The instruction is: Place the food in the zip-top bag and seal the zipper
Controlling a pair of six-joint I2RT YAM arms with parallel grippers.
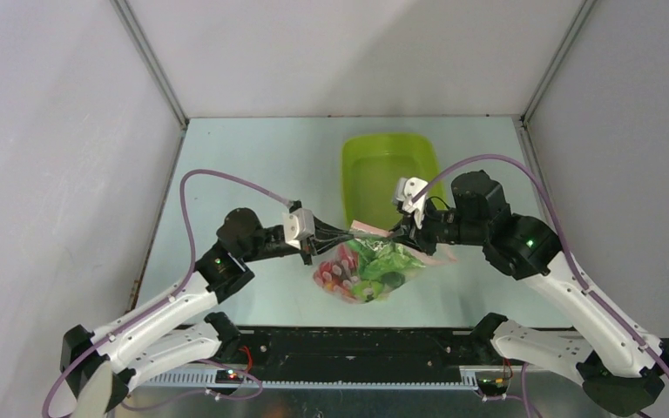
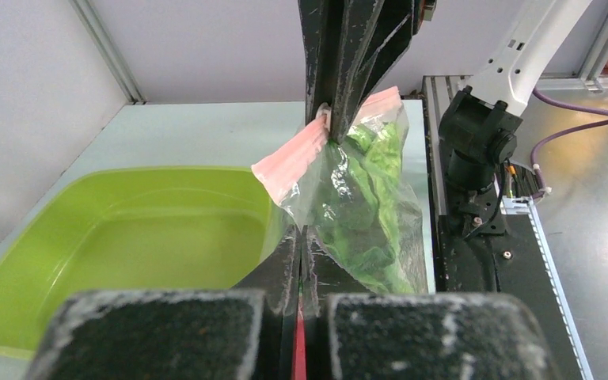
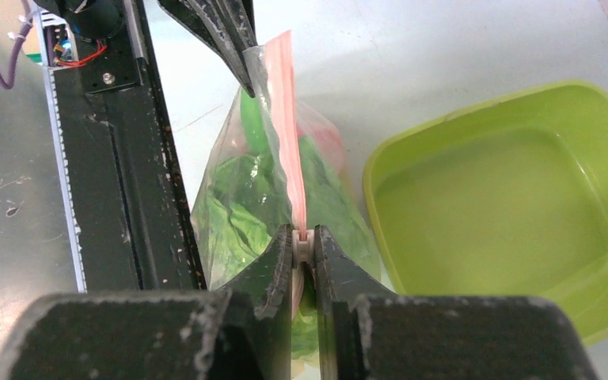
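A clear zip top bag [image 1: 361, 272] holds leafy greens and red and green food, raised near the table's front middle. Its pink zipper strip [image 3: 287, 134] runs along the top. My right gripper is shut on the zipper, a small pale slider between its fingertips. My left gripper is shut at the other end of the bag's top edge, touching or very close to the film; whether it pinches any is unclear.
A green tray [image 1: 388, 148] sits empty behind the bag [image 3: 376, 190]. The table's left part [image 1: 218, 157] is clear. The dark rail lies along the front edge.
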